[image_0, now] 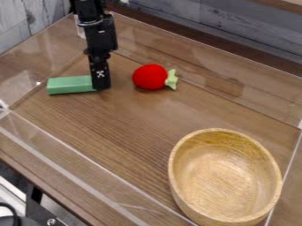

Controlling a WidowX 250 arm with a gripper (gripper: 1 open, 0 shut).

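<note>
My black gripper (pixel 99 78) reaches down from the top left onto the right end of a green block (pixel 70 85), which lies flat on the wooden table (pixel 141 150). The gripper looks closed on that end, though its fingertips are small and dark, so the contact is hard to make out. Just to the right sits a red round object (pixel 150 77) with a pale green piece at its right side.
A large pale yellow bowl (pixel 224 141) occupies the lower right. The middle and upper right of the table are clear. A grey wall runs along the back.
</note>
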